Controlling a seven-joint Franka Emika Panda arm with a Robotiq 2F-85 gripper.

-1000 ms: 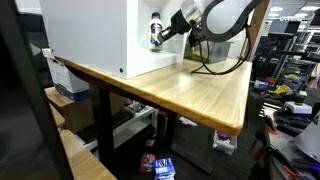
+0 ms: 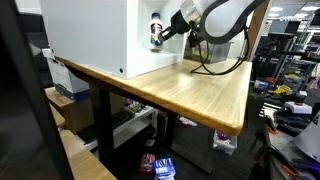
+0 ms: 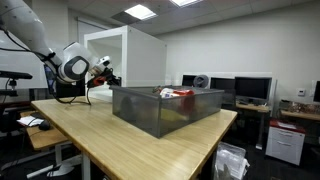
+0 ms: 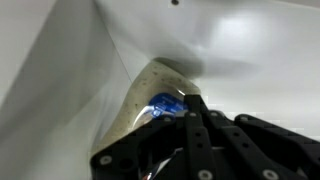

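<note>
A can-like cylinder (image 2: 156,31) with blue and pale bands stands close to the white cabinet wall in exterior view 1. In the wrist view, that cylinder (image 4: 136,100) shows a beige side and a blue patch, partly covered by my gripper. The black fingers are together beside the cylinder, with nothing visible between them. From exterior view 1, my gripper (image 2: 169,33) is just right of the cylinder; whether they touch cannot be told. In exterior view 2 the gripper (image 3: 114,80) is at the cabinet opening, where the cylinder cannot be made out.
White cabinet walls (image 2: 95,30) rise closely around the gripper. A dark grey bin (image 3: 185,112) with several items occupies the table beside the cabinet. Bare wooden tabletop (image 2: 205,95) extends in front of the arm.
</note>
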